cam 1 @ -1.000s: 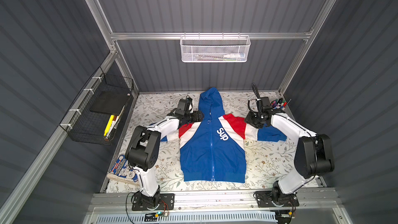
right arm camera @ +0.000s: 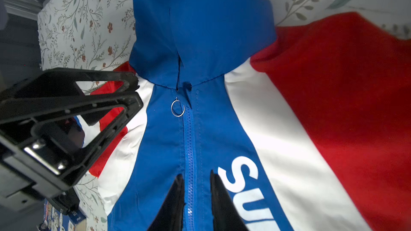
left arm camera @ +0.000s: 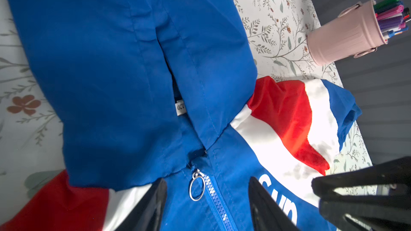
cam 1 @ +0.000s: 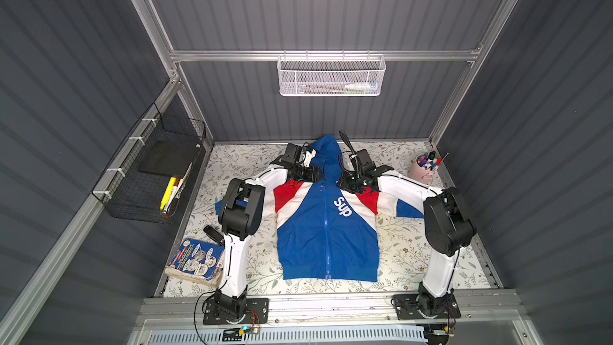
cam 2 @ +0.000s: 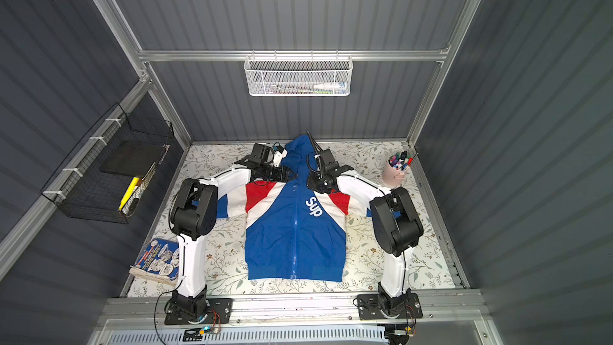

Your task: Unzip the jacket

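Observation:
The blue, white and red jacket (cam 1: 327,236) lies flat, front up, hood away from me. Its zipper (right arm camera: 190,162) is closed from the neck down, as far as visible. A metal ring pull rests at the collar end, seen also in the right wrist view as a thin ring pull (right arm camera: 172,107). My left gripper is open over the collar, its fingers on either side of the ring in view, nothing held. My right gripper stands open more narrowly above the chest, just right of the zipper in the top views, and is empty.
The two grippers are close together over the collar. A pink pen cup (cam 1: 420,171) stands at the back right. A blue-covered book (cam 1: 196,258) lies at the front left. The jacket's lower half is clear of the arms.
My right gripper has moved left from the right sleeve to the collar. My left gripper has moved right towards the neck. The jacket looks unmoved.

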